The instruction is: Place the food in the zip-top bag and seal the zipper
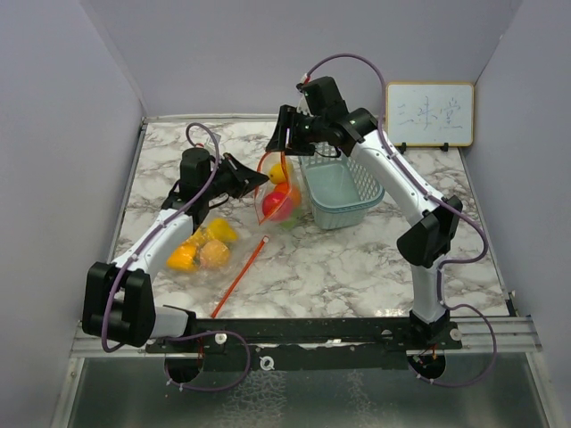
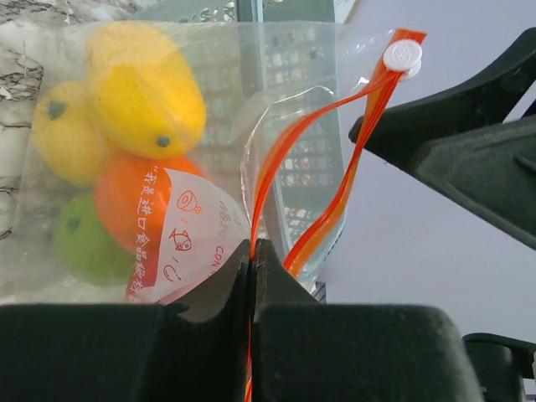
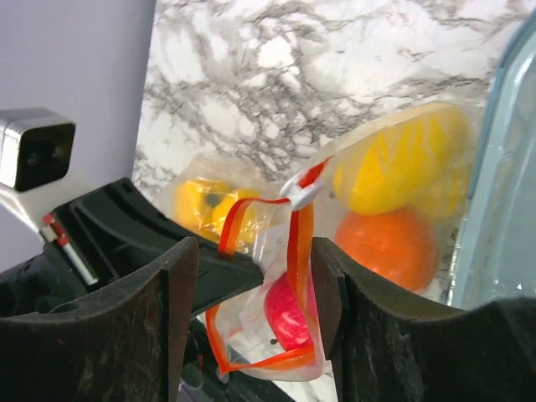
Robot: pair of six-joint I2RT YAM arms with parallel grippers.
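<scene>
A clear zip bag with an orange zipper rim (image 1: 261,203) stands mouth-open at mid-table. Inside are two yellow fruits (image 2: 146,92), an orange one (image 2: 134,201), a green one (image 2: 88,243) and a red one (image 3: 287,311). My left gripper (image 1: 267,179) is shut on the orange rim, which runs between its fingertips in the left wrist view. A white slider (image 2: 402,55) sits at the rim's upper end. My right gripper is open near that end, with part of the orange rim showing between its spread fingers.
Behind the bag, to the right, stands a pale green basket (image 1: 343,214), apparently empty. A second bag with yellow and orange food (image 1: 205,250) lies front left, its orange zipper strip (image 1: 239,278) toward the middle. The right front table is clear.
</scene>
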